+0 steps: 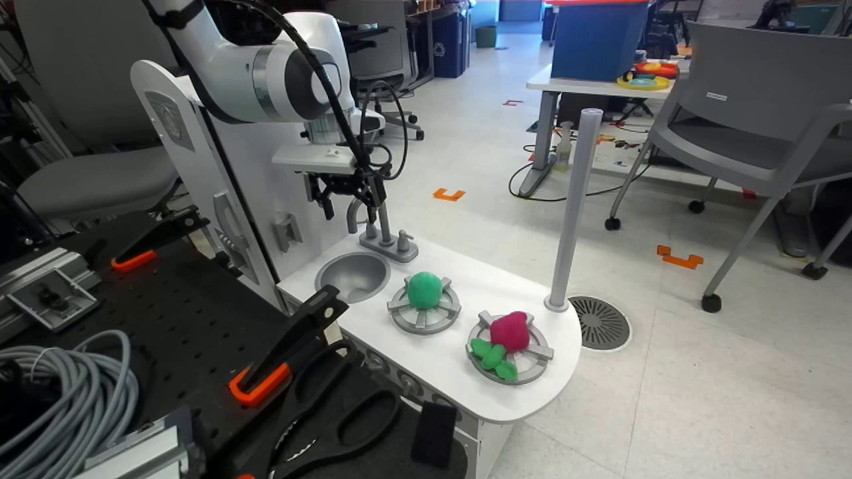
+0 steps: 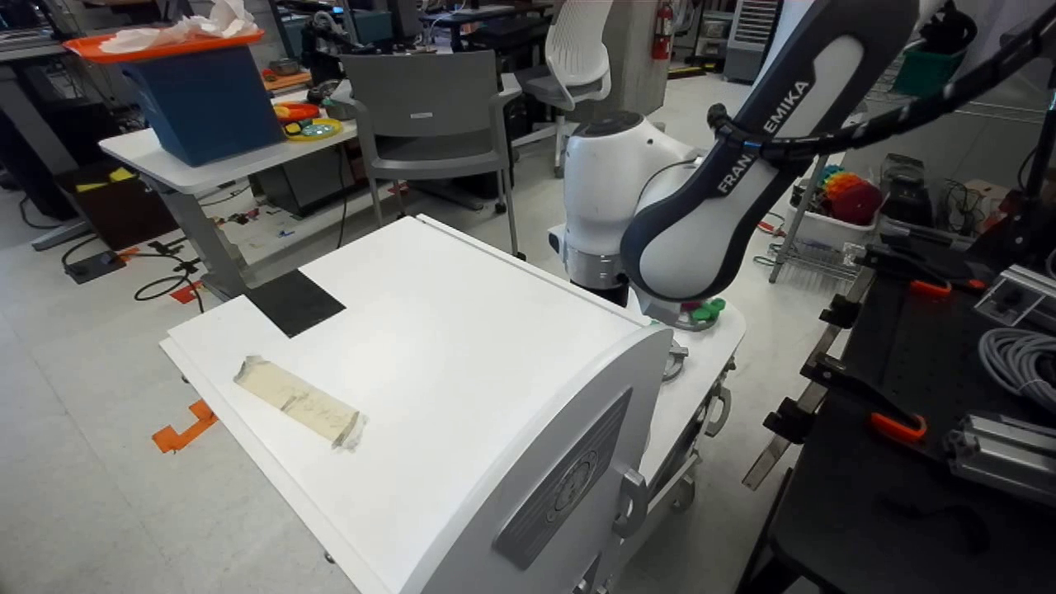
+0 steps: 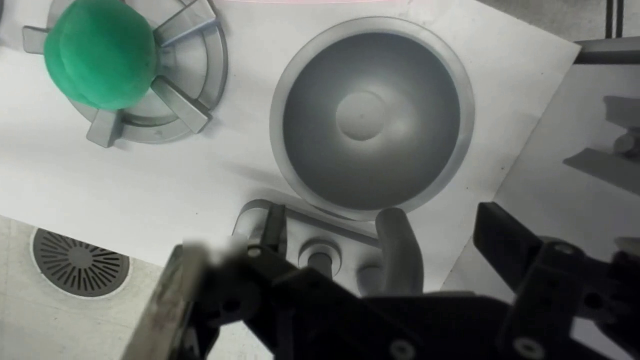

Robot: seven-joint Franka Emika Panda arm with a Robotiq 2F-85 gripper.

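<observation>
My gripper (image 1: pixel 349 214) hangs low over the grey faucet (image 1: pixel 385 227) at the back of the toy kitchen counter. In the wrist view its two black fingers (image 3: pixel 505 243) stand wide apart, and the curved faucet spout (image 3: pixel 400 252) shows in the gap between them; contact cannot be made out. Just beyond the fingertips lies the empty round sink (image 3: pixel 375 42). A green ball (image 1: pixel 424 291) rests on the nearer burner (image 1: pixel 421 322). On the other burner (image 1: pixel 527 372) sit a magenta lumpy toy (image 1: pixel 510 330) and a green leafy piece (image 1: pixel 493 358).
A grey upright post (image 1: pixel 576 207) rises from the counter's far end. The white cabinet wall (image 1: pixel 279 171) borders the sink side. In front, a black table (image 1: pixel 168 299) carries clamps, scissors and cable.
</observation>
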